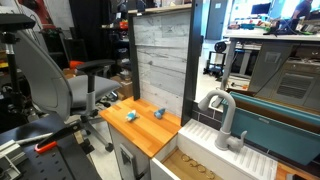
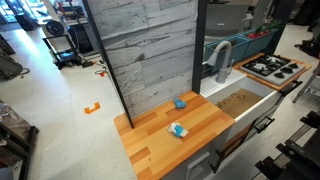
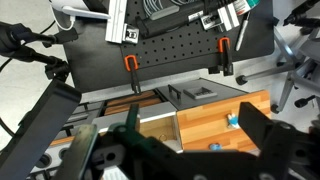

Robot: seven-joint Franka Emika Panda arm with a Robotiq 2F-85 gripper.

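Note:
My gripper stands open in the wrist view, its two dark fingers wide apart with nothing between them. Below it lies a dark, perforated surface. On the wooden countertop (image 2: pixel 150 140) rest two small blue items: a plain blue one (image 2: pixel 180 102) near the back panel and a blue-and-white one (image 2: pixel 178 130) closer to the front. Both also show on the wood in exterior view 1, the blue one (image 1: pixel 159 113) to the right of the blue-and-white one (image 1: pixel 130 115). The gripper is apart from both. What they are is too small to tell.
Beside the wood is a white sink (image 1: pixel 238 160) with a tan bottom, under a grey faucet (image 1: pixel 225 120). A stovetop (image 2: pixel 272 66) lies beyond it. A tall grey panel (image 1: pixel 160 60) stands behind the counter. Cables and tools (image 3: pixel 180 15) lie on the dark surface.

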